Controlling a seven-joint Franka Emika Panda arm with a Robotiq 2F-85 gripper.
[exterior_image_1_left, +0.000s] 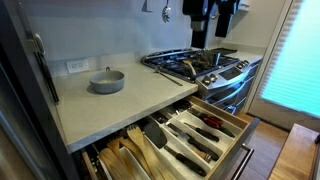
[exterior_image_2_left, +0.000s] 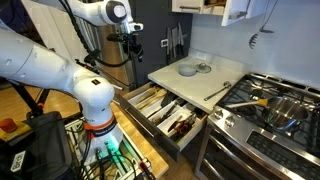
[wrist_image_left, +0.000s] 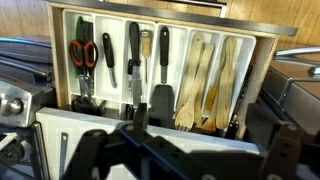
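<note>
My gripper (exterior_image_1_left: 211, 36) hangs high at the top of exterior view 1, its two dark fingers apart and nothing between them. Below it an open drawer (wrist_image_left: 60, 75) is filled with utensils in a white divided tray. In the wrist view I look straight down on red-handled scissors (wrist_image_left: 88, 52), black-handled knives (wrist_image_left: 134, 45), a black spatula (wrist_image_left: 162, 103) and wooden spoons and spatulas (wrist_image_left: 199, 80). Nothing in the drawer is touched by the gripper. Parts of the lower utensils are hidden behind the gripper in the wrist view.
A grey bowl (exterior_image_1_left: 107, 82) rests on the pale counter (exterior_image_1_left: 130, 105), otherwise mostly clear. To its right stands a gas stove (exterior_image_1_left: 205, 65) carrying a pot (exterior_image_2_left: 284, 112). The wooden surface (exterior_image_1_left: 297, 152) lies at front right.
</note>
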